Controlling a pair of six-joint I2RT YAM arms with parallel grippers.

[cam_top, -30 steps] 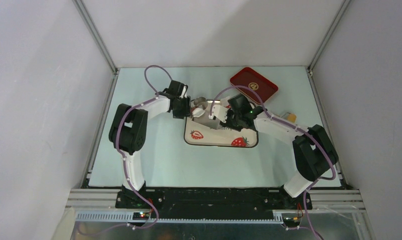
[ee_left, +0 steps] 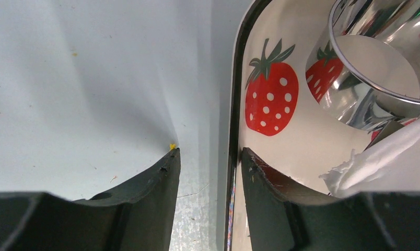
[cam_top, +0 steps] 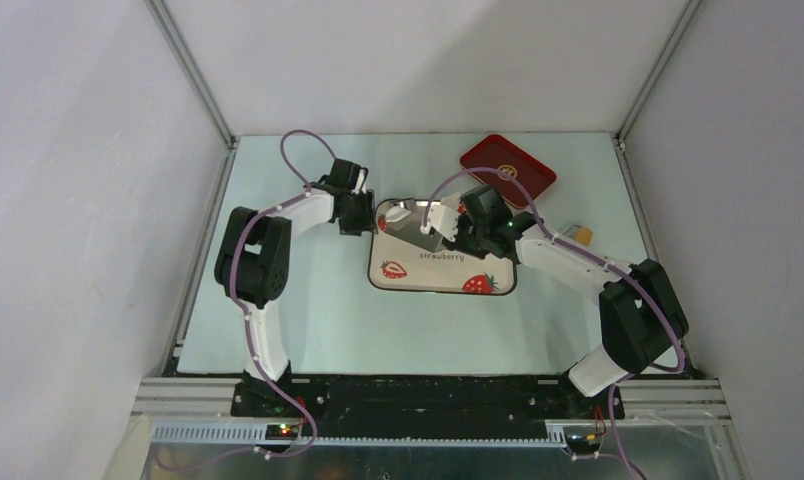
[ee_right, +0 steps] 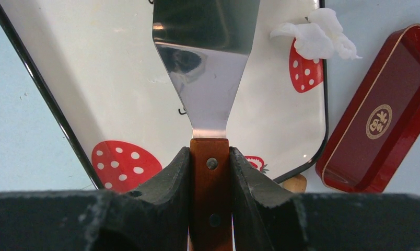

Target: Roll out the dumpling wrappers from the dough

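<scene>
My right gripper is shut on the wooden handle (ee_right: 210,198) of a metal spatula, whose blade (ee_right: 202,63) lies over the strawberry-printed tray (ee_right: 67,63). In the left wrist view, a metal ring cutter (ee_left: 370,110) sits in the tray's corner, beside a white crumpled piece (ee_left: 385,162), perhaps paper or dough, on the blade. My left gripper is open at the tray's left rim, the black edge visible between its fingers.
A red tray (cam_top: 508,160) lies behind on the right, another white piece (ee_right: 317,36) on the tray edge. A small wooden item (ee_right: 294,184) is at the right. The table's left and front are clear.
My left gripper has moved slightly left from its place a second ago. My right arm and the spatula have shifted slightly to the right.
</scene>
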